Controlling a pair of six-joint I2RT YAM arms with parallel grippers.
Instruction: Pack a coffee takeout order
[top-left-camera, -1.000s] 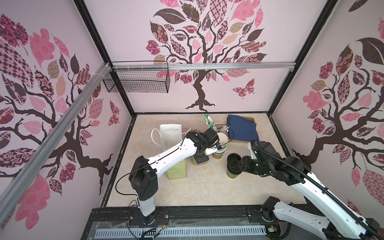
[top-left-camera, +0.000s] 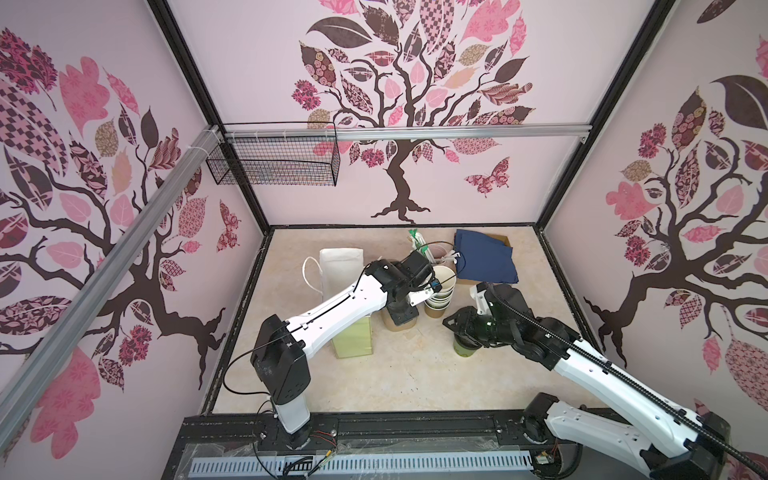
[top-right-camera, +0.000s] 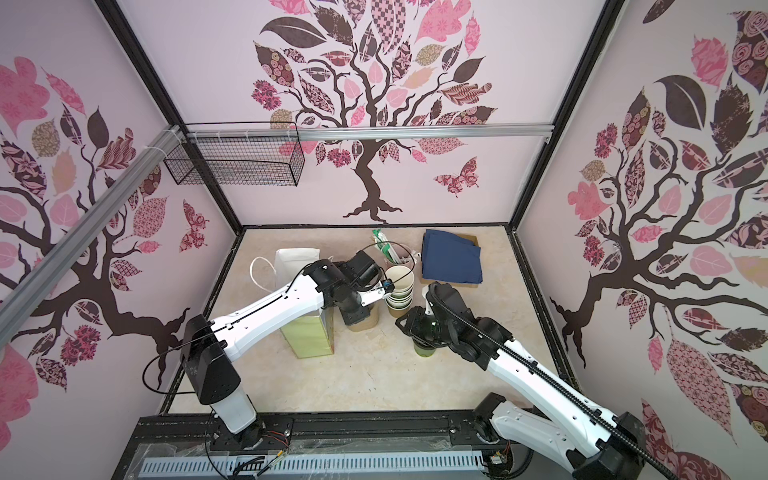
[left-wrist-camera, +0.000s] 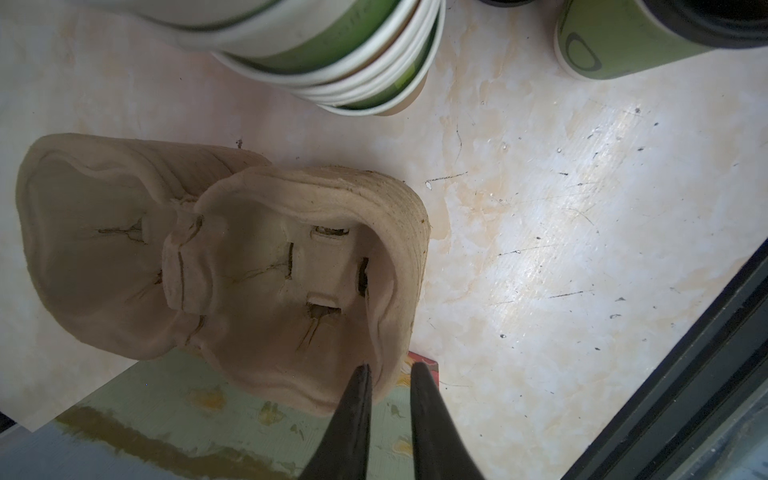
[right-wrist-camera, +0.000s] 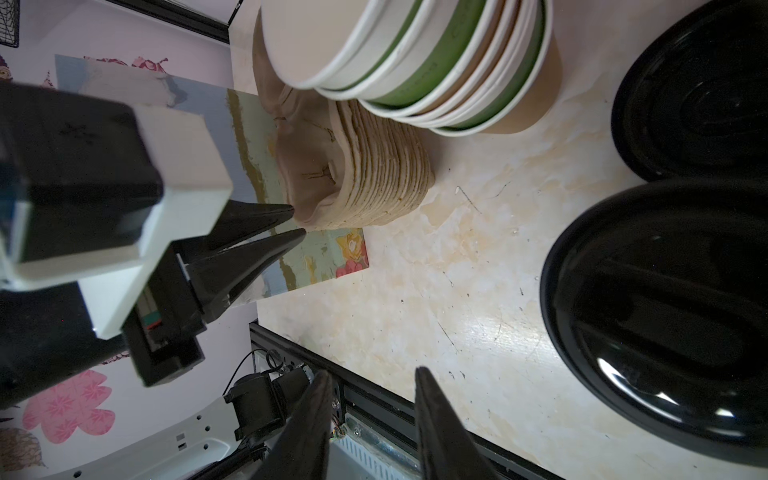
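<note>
A stack of brown cupholder trays (left-wrist-camera: 384, 200) lies in the left wrist view; my left gripper hangs over its near rim, fingers close together, nothing seen between them. Stacked paper cups (right-wrist-camera: 448, 64) stand behind the trays. A green lidded cup (left-wrist-camera: 624, 48) stands to their right. Two black lids (right-wrist-camera: 656, 304) show large in the right wrist view. My right gripper is above the table beside them, fingers apart and empty. A white-and-green paper bag (top-left-camera: 352, 340) stands at the left.
Navy napkins (top-left-camera: 484, 256) lie at the back right, straws (top-right-camera: 384, 244) at the back middle. The front of the table (top-left-camera: 408, 376) is clear. The left arm's housing fills part of the right wrist view's left side.
My right arm has moved left, over the lids and green cup. My left arm has shifted slightly left and down in the top left view.
</note>
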